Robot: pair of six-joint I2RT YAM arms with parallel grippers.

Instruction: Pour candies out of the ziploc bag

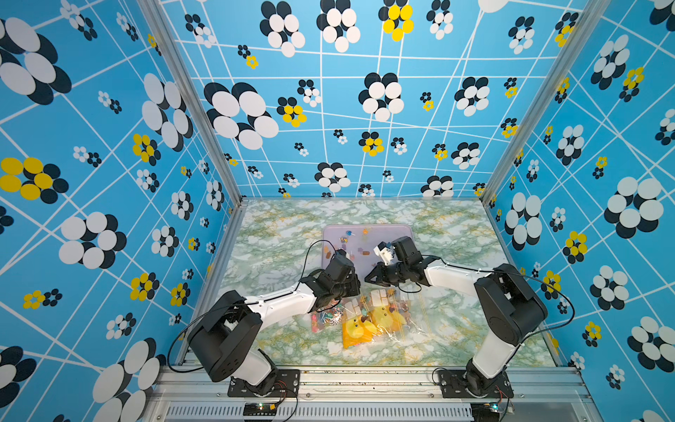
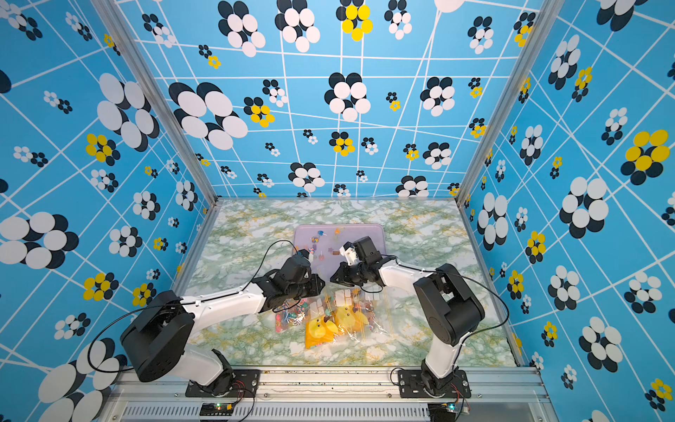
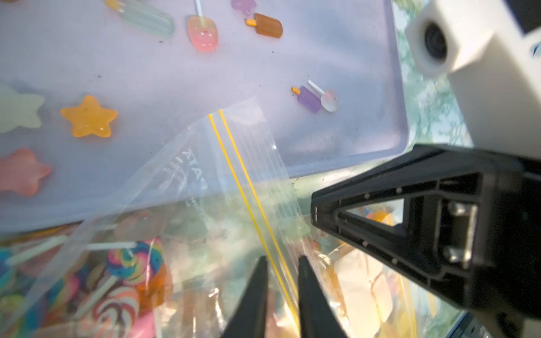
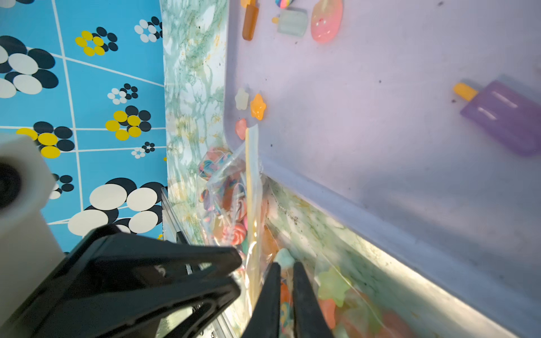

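Note:
A clear ziploc bag (image 3: 214, 191) with a yellow zip strip rises toward the tray's near edge. My left gripper is at the zip strip, its fingers blurred at the bottom of its wrist view. My right gripper faces it from the right, also beside the upright edge of the bag; whether either grips the film is unclear. Bags of lollipops and candies (image 3: 132, 262) and yellow duck-printed bags (image 1: 358, 327) lie on the table below.
A lilac tray (image 3: 141, 67) behind holds scattered star, popsicle and lollipop candies. Marble table (image 1: 457, 232) is clear around the tray's sides and back.

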